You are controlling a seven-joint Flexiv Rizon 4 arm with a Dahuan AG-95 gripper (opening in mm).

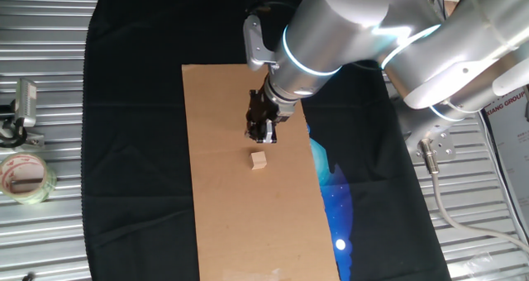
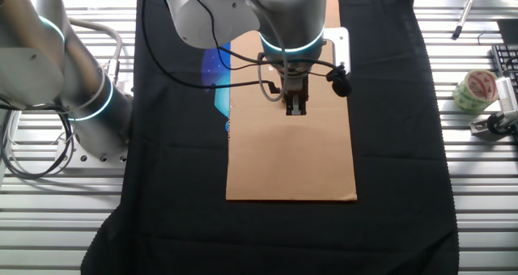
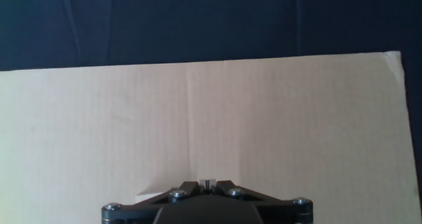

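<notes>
A small cardboard-coloured block [image 1: 259,160] lies on the brown cardboard sheet [image 1: 240,223]. My gripper [image 1: 264,138] hangs over the sheet, just beyond the block in exterior view 1 and apart from it. In the wrist view the black gripper is shut, its fingertips together and nothing showing between them. A pale edge [image 3: 153,192] shows at its left there, probably the block, mostly hidden by the finger linkage. Exterior view 2 shows the gripper [image 2: 296,109] from the other side, and the block cannot be seen there.
Black cloth [image 1: 136,165] surrounds the cardboard. A blue printed piece [image 1: 336,211] sticks out along the sheet's right edge. Far off to the left, a tape roll [image 1: 26,178] stands on the ribbed metal table. Most of the cardboard is bare.
</notes>
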